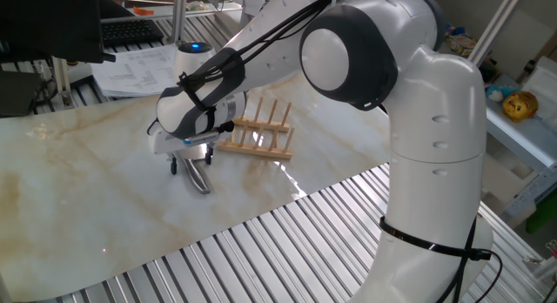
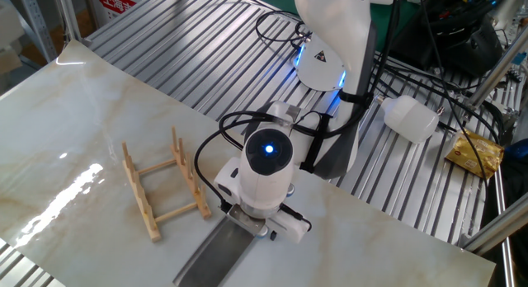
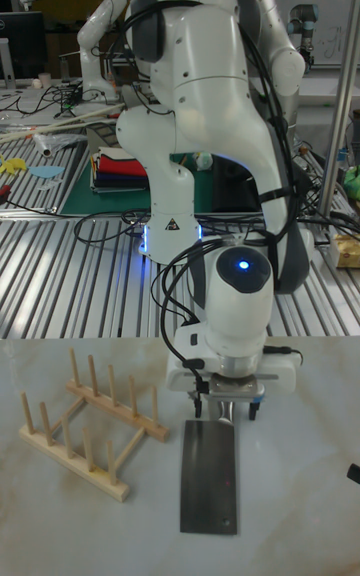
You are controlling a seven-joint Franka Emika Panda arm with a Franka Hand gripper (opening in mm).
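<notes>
A cleaver with a broad grey blade (image 3: 208,485) and a metal handle (image 1: 199,178) lies on the marbled tabletop. My gripper (image 3: 225,407) points down over the handle, its dark fingers (image 1: 173,166) wide apart, one at either side. It is open, and both fingertips seem clear of the handle; their exact height above the table is hard to judge. In exterior view 2 the arm's head covers the handle, leaving just the blade (image 2: 216,256) in sight. Beside the cleaver stands a wooden rack (image 2: 142,200) with upright pegs, empty.
Bare tabletop (image 1: 78,198) surrounds the cleaver on the side away from the rack. A slatted metal deck (image 2: 198,39) borders the table near the arm's base. A small dark object (image 3: 355,473) sits at the right edge in exterior view 3.
</notes>
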